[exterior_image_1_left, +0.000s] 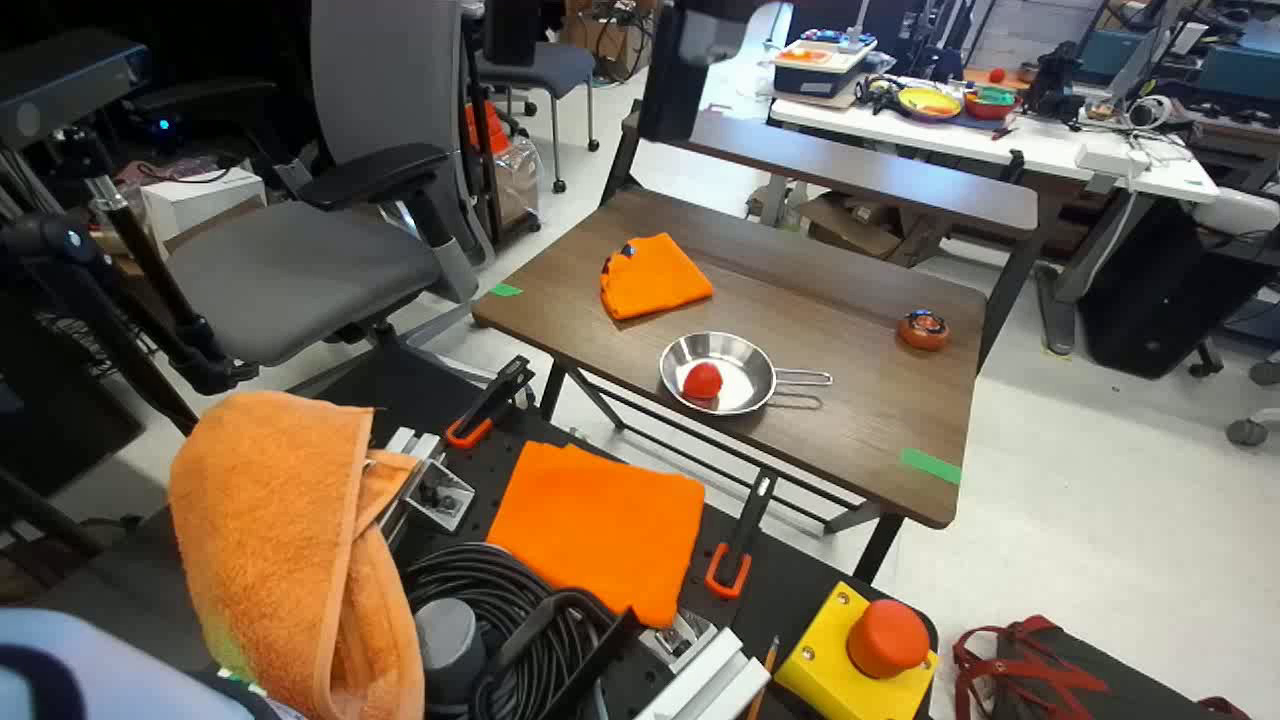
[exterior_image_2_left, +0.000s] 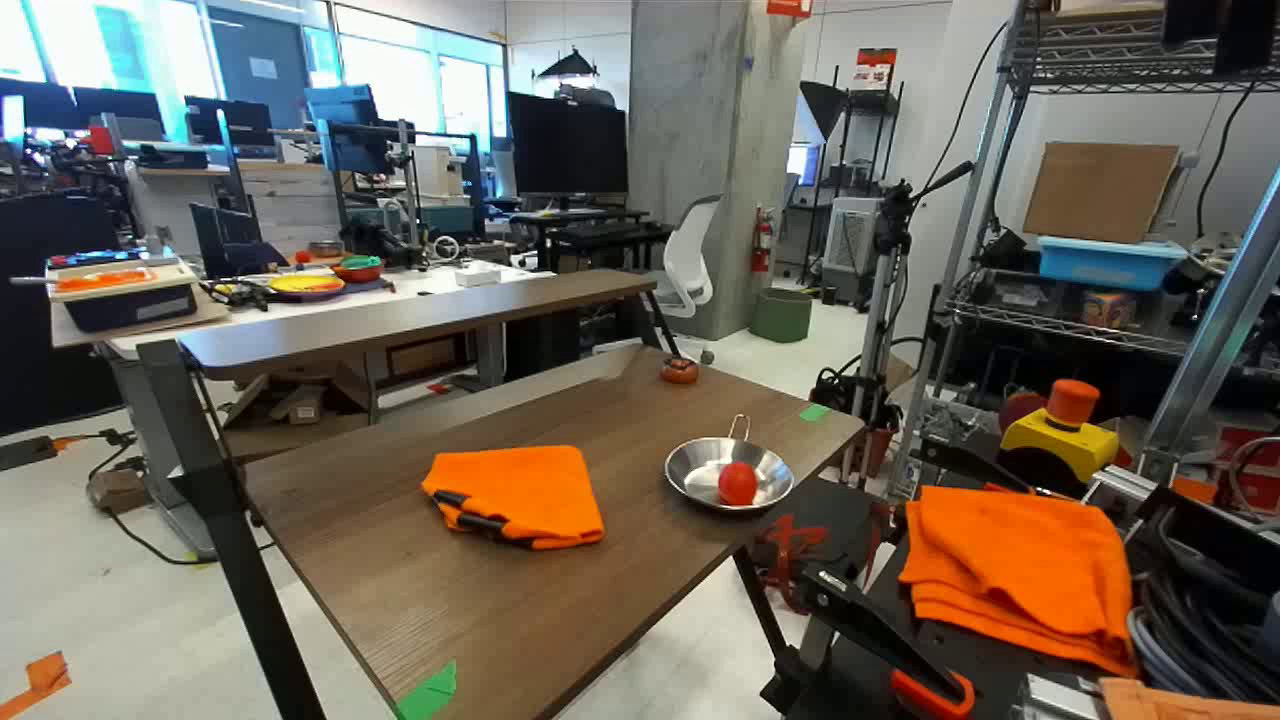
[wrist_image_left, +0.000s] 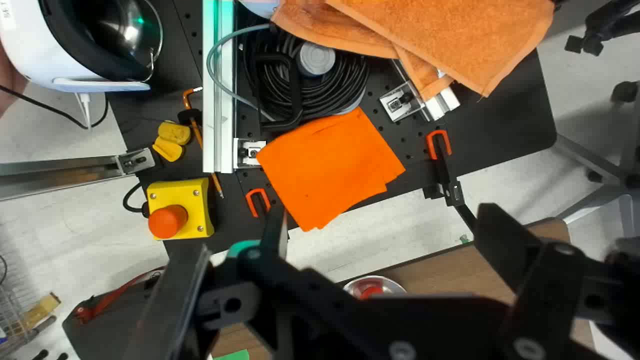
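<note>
My gripper stands wide open in the wrist view, one finger (wrist_image_left: 504, 246) far from the other, and nothing shows between them. It is high above the brown table (exterior_image_1_left: 828, 288). A steel pan (exterior_image_1_left: 752, 394) with a wire handle rests near the table's edge, a red ball (exterior_image_1_left: 702, 382) inside it. Beside the pan lies a folded orange cloth (exterior_image_1_left: 657, 278) with dark marks along one edge. Farther off, at the table's other end, sits a small reddish-brown round object (exterior_image_1_left: 924, 330). In the wrist view, my gripper's body hides most of the table and part of the pan (wrist_image_left: 390, 284).
A raised shelf (exterior_image_1_left: 864, 170) runs along the table's far side. On the black robot stand are another folded orange cloth (wrist_image_left: 336, 168), coiled cable (wrist_image_left: 354, 84), clamps and a yellow box with a red button (wrist_image_left: 180, 210). Bare tabletop surrounds the cloth and pan.
</note>
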